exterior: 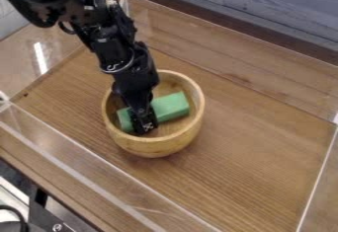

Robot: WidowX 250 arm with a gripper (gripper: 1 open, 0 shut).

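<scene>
A round wooden bowl [165, 142] stands on the wooden table, left of centre. In it lies a green block [168, 108], partly covered by my black gripper [138, 120], which reaches down into the bowl from the upper left. The fingertips are low in the bowl at the left part of the block. They are dark and overlap it, so whether they are shut on it is hard to see.
The wooden table [251, 167] is bare to the right of the bowl. A pale panelled wall [251, 14] runs along the back. Cables and dark parts are at the lower left corner.
</scene>
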